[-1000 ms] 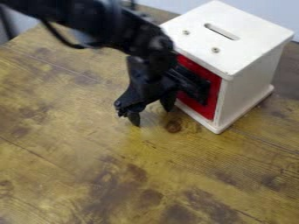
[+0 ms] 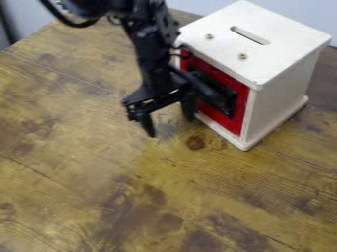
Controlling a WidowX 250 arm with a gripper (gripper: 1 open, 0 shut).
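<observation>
A white wooden box [image 2: 277, 74] with a slot and screws on top stands at the right, its red front panel [image 2: 227, 118] facing left, with a dark piece across it. My black gripper [image 2: 168, 118] hangs just left of the panel, low over the table, its fingers apart with nothing visible between them. Part of the arm and the dark piece overlap, so whether they touch I cannot tell.
The wooden table [image 2: 79, 177] is bare to the left and front. A pale wall runs along the back.
Since a second ago the arm has swung up and left. The gripper's fingers stay low beside the box, shifted slightly.
</observation>
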